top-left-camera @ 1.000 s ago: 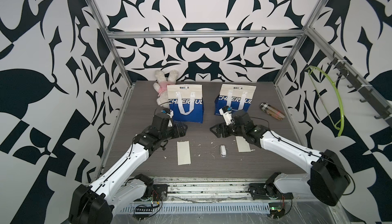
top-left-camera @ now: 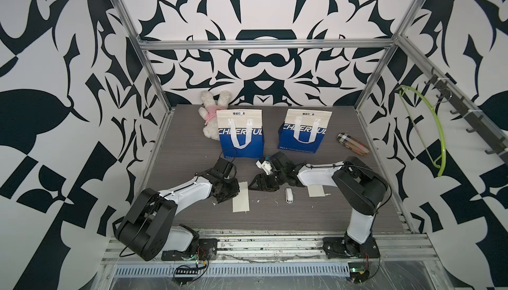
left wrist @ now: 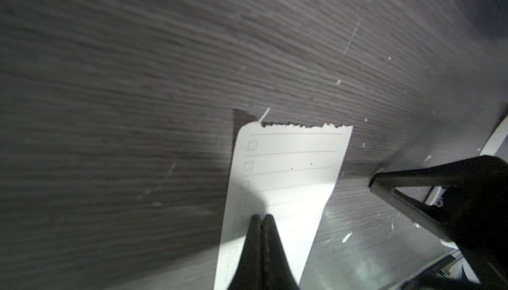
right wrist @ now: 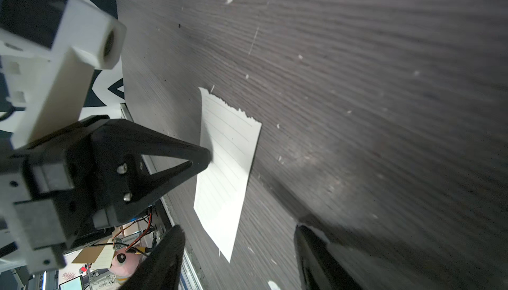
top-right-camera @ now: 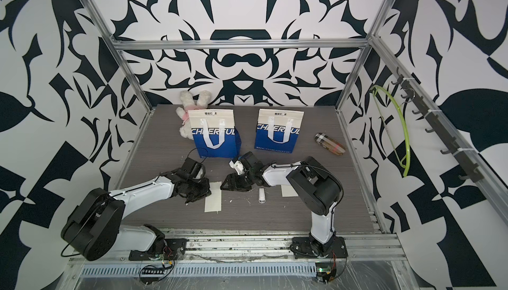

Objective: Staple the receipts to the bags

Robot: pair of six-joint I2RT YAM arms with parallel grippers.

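Observation:
A lined paper receipt [top-left-camera: 240, 201] [left wrist: 280, 173] [right wrist: 225, 179] with a torn edge lies on the table. My left gripper [top-left-camera: 232, 193] is shut on its surface, with nothing clearly visible between the fingers. My right gripper [top-left-camera: 258, 184] is open, low over the table just right of that receipt. A second receipt [top-left-camera: 316, 190] lies partly under the right arm. The white stapler [top-left-camera: 289, 194] lies between the receipts. Two blue-and-white bags [top-left-camera: 240, 147] [top-left-camera: 301, 142] stand behind, with handles hanging in front.
A white plush toy [top-left-camera: 209, 123] is behind the left bag; a plaid cylindrical item [top-left-camera: 353, 144] lies at right. A green hanger [top-left-camera: 440, 131] hangs on the right wall. The table is clear at the far left and along much of the front.
Both grippers have come down toward the front. The right has moved left, and the left has moved onto the receipt, which has shifted slightly right.

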